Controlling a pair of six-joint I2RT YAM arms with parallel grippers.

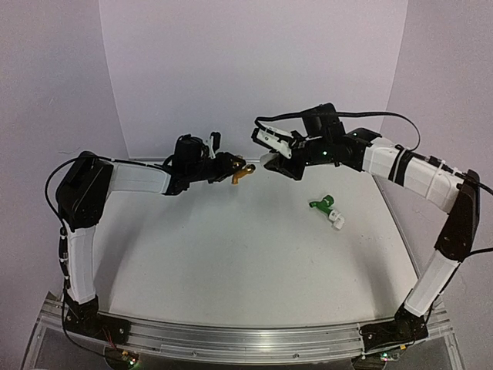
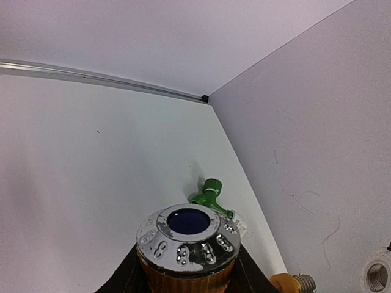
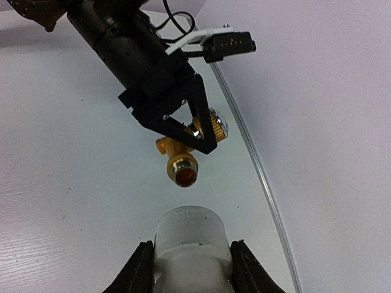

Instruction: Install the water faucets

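An orange faucet (image 1: 243, 173) with a chrome knob (image 2: 189, 241) is gripped by my left gripper (image 1: 237, 163), whose fingers clasp it just below the knob in the left wrist view. Its threaded outlet (image 2: 305, 283) points toward a white fitting (image 3: 191, 244) clasped in my right gripper. The fitting's threaded hole (image 2: 377, 277) shows at the right edge of the left wrist view. Faucet and fitting are apart, with a small gap between them. Both are held above the table.
A green faucet (image 1: 323, 204) joined to a white fitting (image 1: 337, 220) lies on the right half of the white table (image 1: 231, 262). Grey walls enclose the back and sides. The table's front and middle are clear.
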